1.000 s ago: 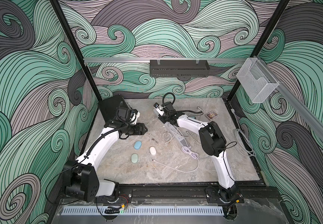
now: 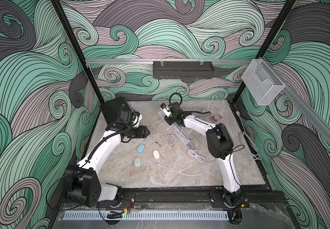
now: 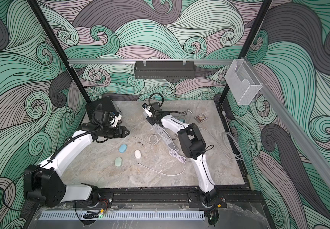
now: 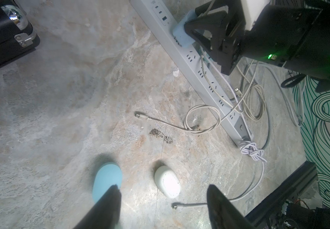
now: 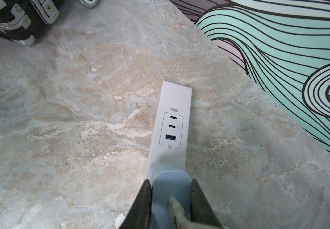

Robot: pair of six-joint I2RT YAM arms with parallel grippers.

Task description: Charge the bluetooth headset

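Note:
A light blue charging adapter (image 5: 171, 181), with a pale cable running from it, is held by my right gripper, which is shut on it. The adapter touches the top of the white power strip (image 5: 172, 99); whether its prongs sit in a socket cannot be told. My left gripper hangs over the left of the table, its fingers (image 4: 222, 208) part open with nothing between them. Below it in the left wrist view lie a small white rounded case (image 4: 167, 181) and a blue one (image 4: 106, 181). A green one (image 2: 137, 161) lies nearer the front.
A loose cable end with a metal plug (image 4: 139, 114) lies left of the strip. Another cable's plug (image 4: 174, 206) rests by the white case. Coiled cables (image 4: 254, 150) crowd the strip's near end. At back left stands a black case (image 2: 113, 110).
The right gripper has shifted slightly right. The power strip and its bundled cable have slid a little to the right too. The left arm looks almost still.

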